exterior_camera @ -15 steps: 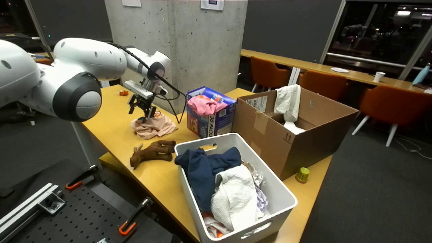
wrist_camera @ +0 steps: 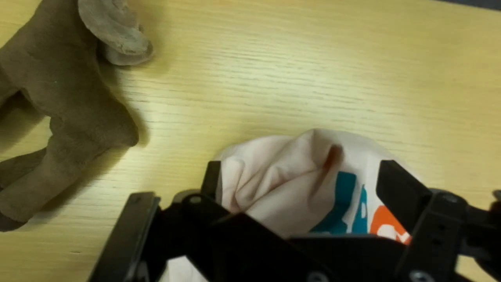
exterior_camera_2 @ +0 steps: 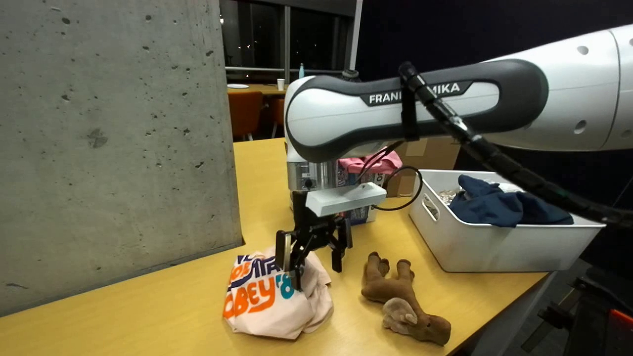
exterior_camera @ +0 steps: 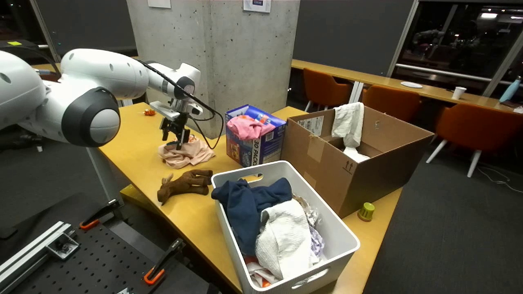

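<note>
A crumpled pale pink cloth (exterior_camera_2: 279, 314) with orange, teal and dark lettering lies on the wooden table, close to the concrete pillar. Over it hangs my gripper (exterior_camera_2: 317, 276), pointing down and open, with one finger (exterior_camera_2: 296, 267) in front of the cloth in exterior view 2. In the wrist view the cloth (wrist_camera: 286, 188) shows between the two spread fingertips; whether they touch it I cannot tell. Beside it on the table lies a brown plush moose (exterior_camera: 186, 185) on its side, and in the wrist view the moose (wrist_camera: 70, 89) is at upper left, clear of the fingers.
A white bin (exterior_camera: 351, 243) holding navy, white and other cloths stands at the table's near end. Behind it are a large cardboard box (exterior_camera: 323, 166) with white cloth and a blue carton (exterior_camera: 274, 144) with a pink cloth (exterior_camera: 249, 127). A green cup (exterior_camera: 366, 211) sits near the edge.
The gripper has come down slightly and shifted a little to the right in exterior view 1, its tilt more upright. Cloth, moose and containers look unmoved.
</note>
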